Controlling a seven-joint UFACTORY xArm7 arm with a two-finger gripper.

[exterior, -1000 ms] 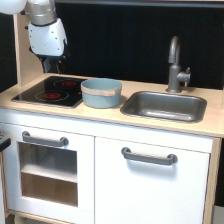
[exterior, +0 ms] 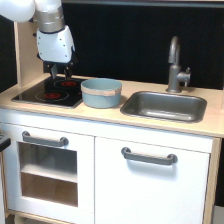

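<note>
A blue-grey pot (exterior: 101, 93) stands upright on the wooden counter, at the right edge of the black stovetop (exterior: 38, 97). My gripper (exterior: 60, 73), dark and small beneath the white arm (exterior: 55, 44), hangs above the rear part of the stovetop. It is to the left of the pot and apart from it. Whether its fingers are open or shut is too small to make out, and no object shows in them.
A grey sink (exterior: 163, 105) with a dark faucet (exterior: 177, 65) occupies the right of the counter. Below are a windowed oven door (exterior: 46, 133) and a white cabinet door (exterior: 150, 190), both with grey handles. Bare counter lies between pot and sink.
The arm and gripper have shifted to the right and slightly lower, closer to the pot. The pot, sink and doors have not visibly moved.
</note>
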